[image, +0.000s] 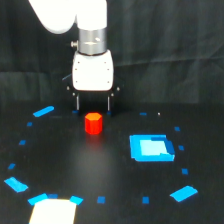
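Observation:
A small red block (93, 124) sits on the dark table, left of centre. Above it in the image hangs my gripper (94, 103), a pale body pointing down. Its dark fingers stand wide apart, one on each side, and only dark background shows between them. The gripper looks open and clear of the block, though its exact height and depth over the table are hard to judge. To the right lies a blue square tray (134, 148) with a white inner area (153, 147).
A pale square (53, 212) is cut off by the bottom edge at the left. Blue tape strips (16, 184) and small blue marks lie around the dark table. The table between the block and the front is clear.

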